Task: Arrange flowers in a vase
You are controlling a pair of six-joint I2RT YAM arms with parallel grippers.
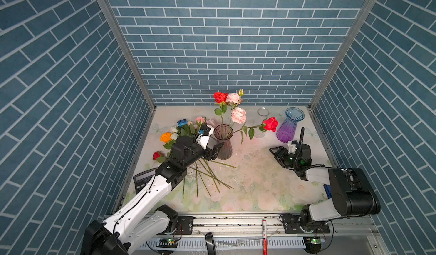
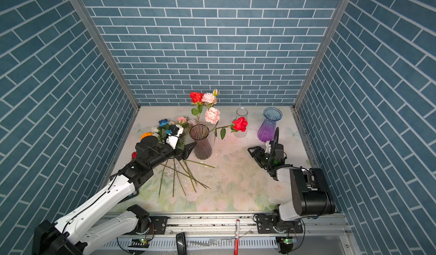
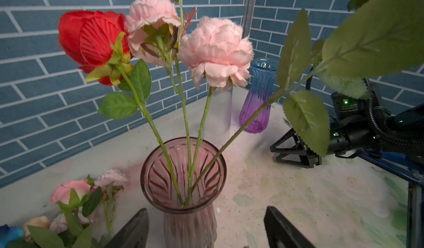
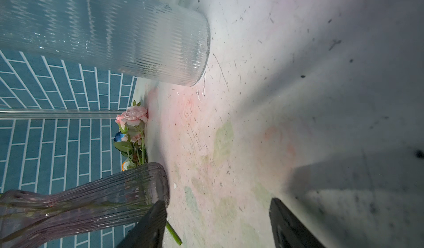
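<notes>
A smoky pink ribbed vase (image 1: pixel 224 148) holds red and pink roses on long stems, with one red rose (image 1: pixel 270 123) leaning far out right. My left gripper (image 1: pixel 213 150) is open just left of the vase, nothing between its fingertips in the left wrist view. Loose flowers, including an orange rose (image 1: pixel 165 137) and a blue one (image 1: pixel 182 122), lie to its left, stems toward the front. My right gripper (image 1: pixel 277 154) stands open low over the table's right side, empty.
A blue-purple vase (image 2: pixel 266 130) and a clear ribbed glass vase (image 4: pixel 172 44) stand at the back right. The front centre of the table (image 1: pixel 245 186) is mostly clear. Tiled walls enclose the back and sides.
</notes>
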